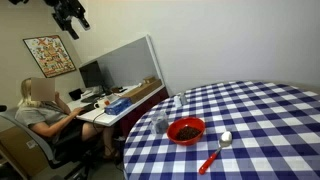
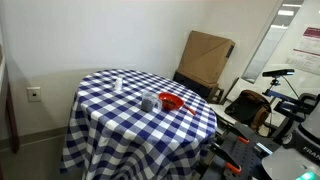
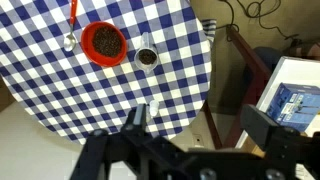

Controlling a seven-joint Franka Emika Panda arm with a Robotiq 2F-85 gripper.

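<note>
A red bowl with dark contents sits on the checkered table; the wrist view shows the bowl from above. Beside it stands a clear cup, with something dark inside the cup from above. On the bowl's other side lies a red-handled spoon. A small white bottle stands apart, farther from the bowl than the cup. High at the upper left of exterior view 1, my gripper hangs away from the table. Seen from the wrist, the gripper is open, its fingers wide apart and empty.
The blue-and-white tablecloth has wide free room. A person sits at a desk beside the table. That desk holds a monitor and a blue box. Cables run along the floor.
</note>
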